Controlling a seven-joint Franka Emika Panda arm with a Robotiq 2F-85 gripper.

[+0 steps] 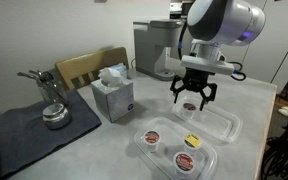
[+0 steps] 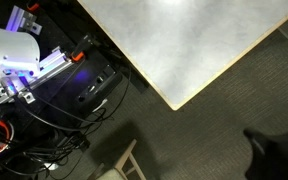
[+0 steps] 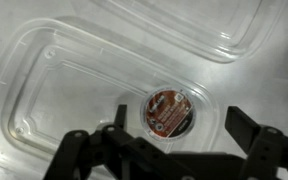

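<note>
My gripper hangs open above the rear clear plastic tray, with nothing held between its fingers. Just below it, a round pod with a dark red printed lid stands in that tray's left part. From the wrist view, the pod lies near one end of its tray, lid up, in the space framed by the two spread fingers. The nearer clear tray holds two more pods, one at its left and one at the front, plus a yellow-lidded item.
A grey tissue box stands left of the trays. Behind the arm is a grey coffee machine. A metal pot sits on a dark cloth at far left. Bare table lies at front left.
</note>
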